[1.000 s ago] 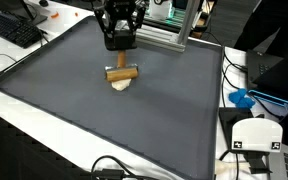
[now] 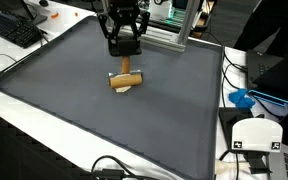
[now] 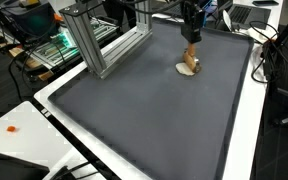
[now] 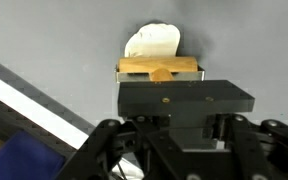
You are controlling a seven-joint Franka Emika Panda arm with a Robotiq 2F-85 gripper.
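A wooden roller tool [image 2: 125, 79] has a short upright handle [image 2: 125, 64] in the middle of its cylinder. My gripper [image 2: 124, 50] is shut on the upper part of this handle, around a dark block that hides the grip itself. A flat white dough-like piece [image 4: 152, 40] lies under and beside the roller, which appears to rest on it. In the wrist view the wooden cylinder [image 4: 158, 64] crosses the near edge of the white piece. Exterior view 2 shows the tool's handle [image 3: 191, 52] upright above the white piece [image 3: 186, 69].
The grey work surface [image 2: 174, 120] is mostly clear around the tool. A silver metal frame [image 3: 121, 50] rises at its far edge. A keyboard [image 2: 15, 28] and a blue object [image 2: 240, 98] lie outside the surface.
My gripper and the roller have moved slightly toward the front of exterior view 1. Less of the white piece shows in front of the roller there.
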